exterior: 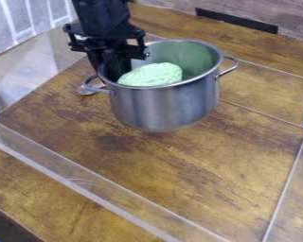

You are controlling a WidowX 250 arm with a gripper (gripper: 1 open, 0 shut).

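Observation:
A large steel pot (165,104) with two side handles is held up off the table, upper centre in the camera view, a pale green textured object (151,75) inside it. My black gripper (114,66) reaches down at the pot's left rim, near the left handle; whether its fingers are closed on anything is hidden. A metal spoon-like utensil (86,89) lies behind the pot on the left, partly hidden.
The wooden table (167,189) is clear in front and to the right. Clear panel edges (65,165) run along the left and right, and a white slatted structure stands at the back left.

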